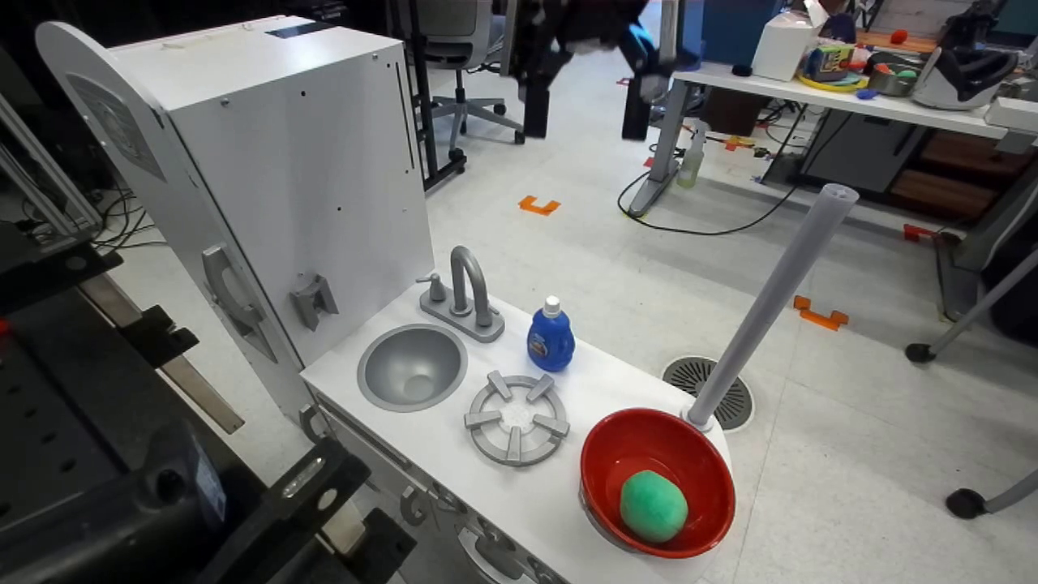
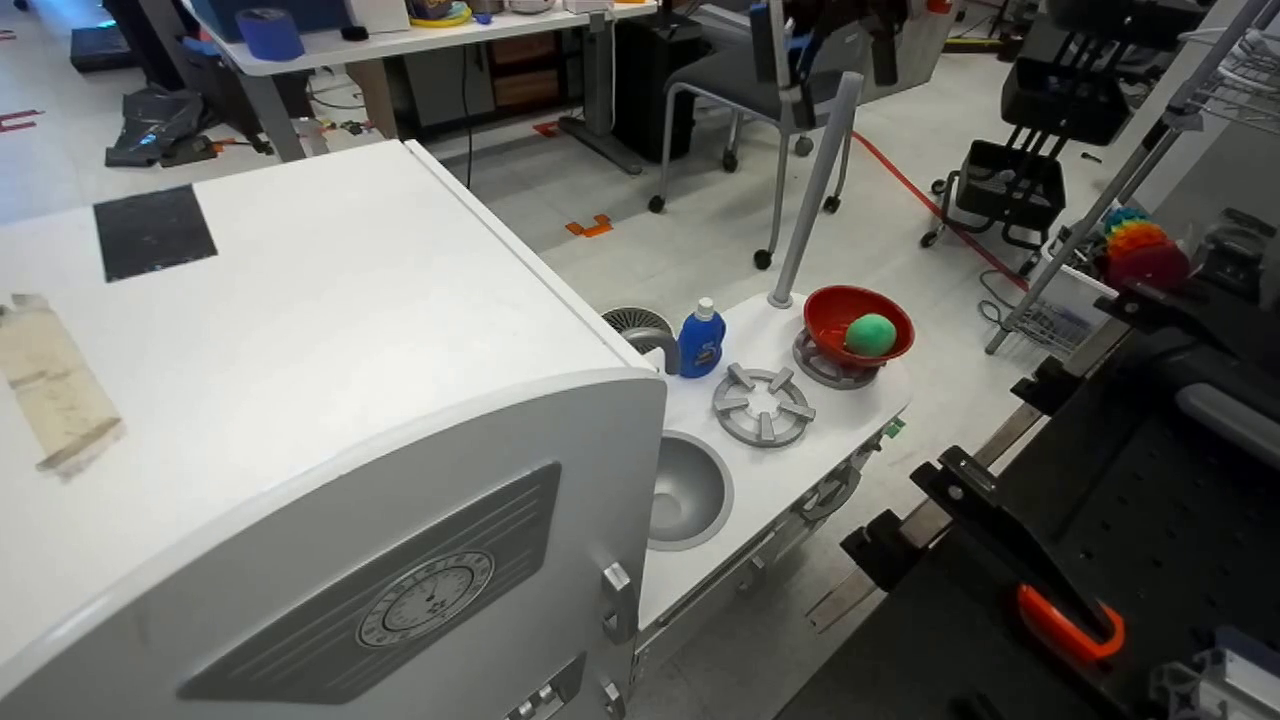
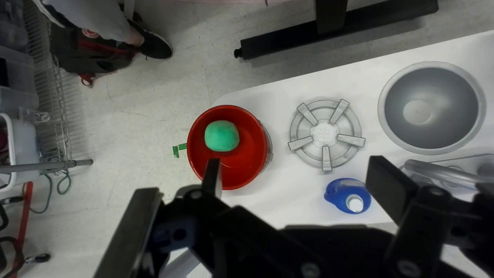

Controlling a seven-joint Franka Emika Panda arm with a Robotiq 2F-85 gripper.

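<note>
My gripper [image 1: 584, 122] hangs at the top of exterior view 1, high above the counter, its two dark fingers spread apart. It is open, and nothing shows between its fingers. A red bowl [image 1: 681, 443] rests on the counter's right end, over a burner ring that exterior view 2 shows beneath it. In the bowl lies a green rounded object [image 1: 654, 506], seen from above in the wrist view [image 3: 222, 136]. A blue bottle with a white cap [image 1: 551, 337] stands upright behind the bare burner [image 1: 516, 418]; part of it appears between the spread fingers in the wrist view.
A grey sink [image 1: 413, 367] and a curved faucet [image 1: 469, 282] occupy the left of the counter, beside a tall white cabinet [image 1: 311, 185]. One slanted grey post [image 1: 774, 302] rises behind the bowl. Bare counter [image 3: 296, 199] lies between bowl and bottle.
</note>
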